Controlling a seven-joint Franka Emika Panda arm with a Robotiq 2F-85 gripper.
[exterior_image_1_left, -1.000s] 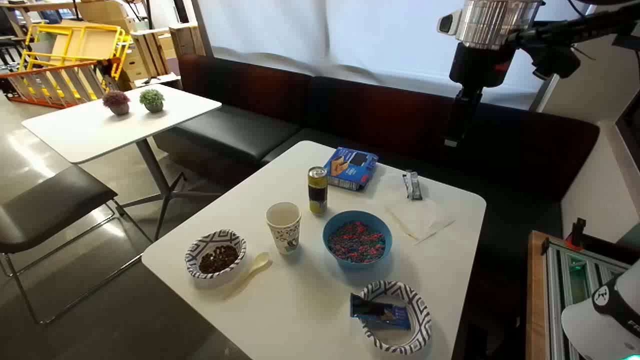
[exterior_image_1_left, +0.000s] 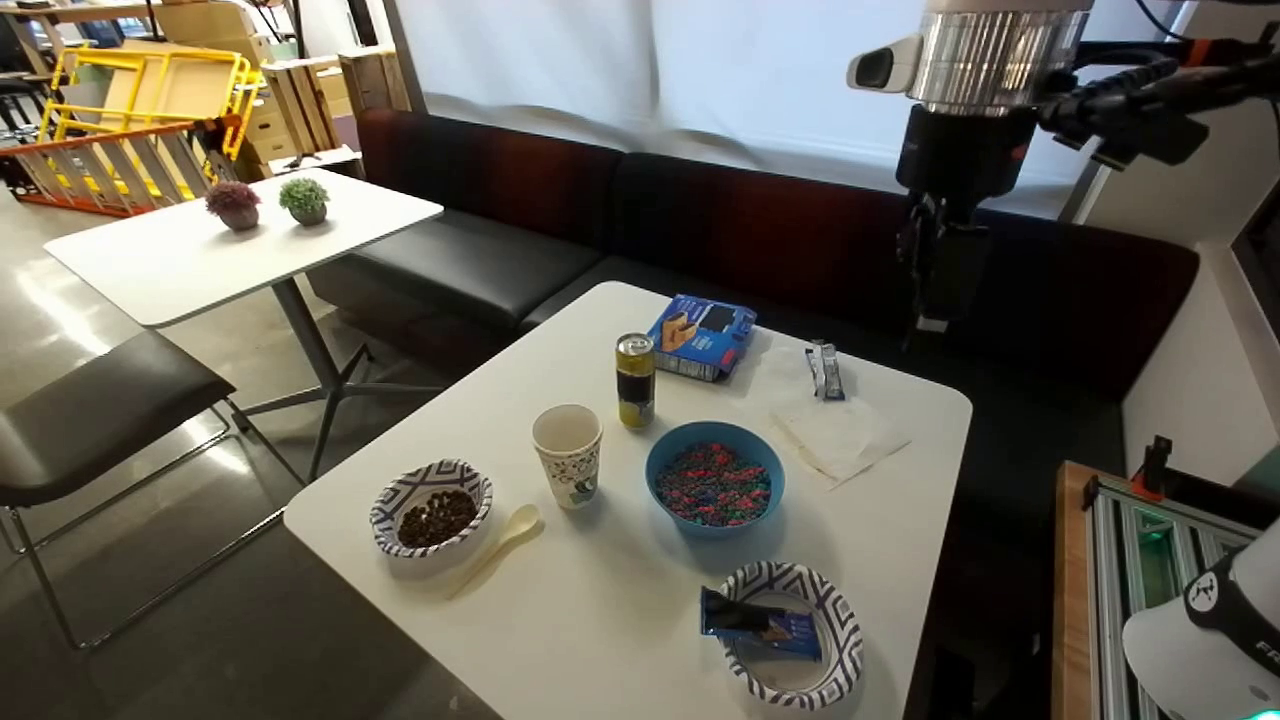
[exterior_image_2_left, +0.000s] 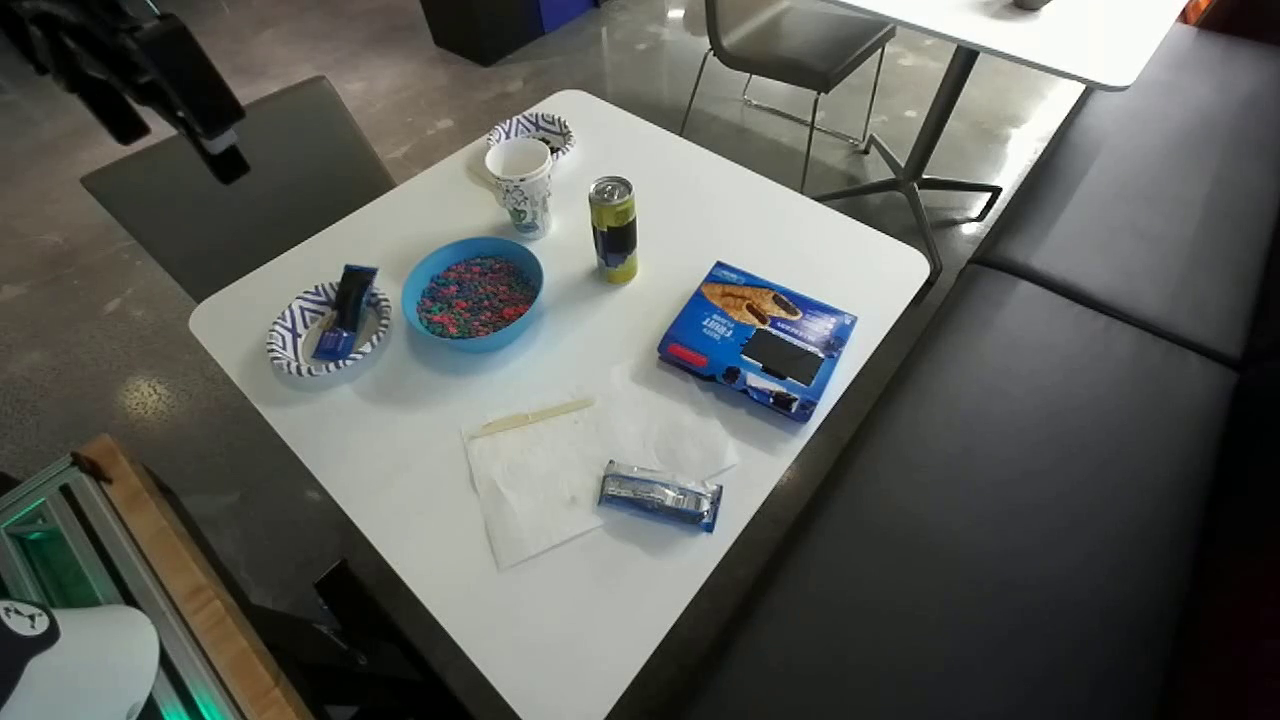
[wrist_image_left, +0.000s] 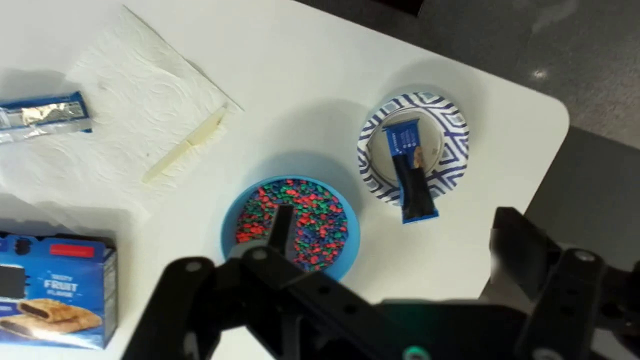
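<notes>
High above the table, my gripper stands open with nothing between its fingers. In the wrist view one finger (wrist_image_left: 282, 229) overlaps the blue bowl (wrist_image_left: 349, 252) of red, blue and green bits. A blue-wrapped bar (wrist_image_left: 411, 171) lies across a patterned paper bowl (wrist_image_left: 454, 129), one end over the rim. Another wrapped bar (exterior_image_2_left: 660, 496) rests at the edge of the paper towels (exterior_image_2_left: 534, 510), which also bear a pale utensil (exterior_image_2_left: 534, 416). The blue snack box (exterior_image_2_left: 758, 340) lies flat near the bench side.
A tall can (exterior_image_1_left: 636, 382) and a paper cup (exterior_image_1_left: 567, 456) stand mid-table. Beyond them are a paper bowl (exterior_image_1_left: 387, 504) with brown bits and a pale spoon (exterior_image_1_left: 510, 534). Bare tabletop (exterior_image_2_left: 576, 648) shows at the corner by the wrapped bar and towels.
The arm has turned at the wrist, and its fingers hang slightly lower and further right in exterior view 1. Everything on the table stays where it was.
</notes>
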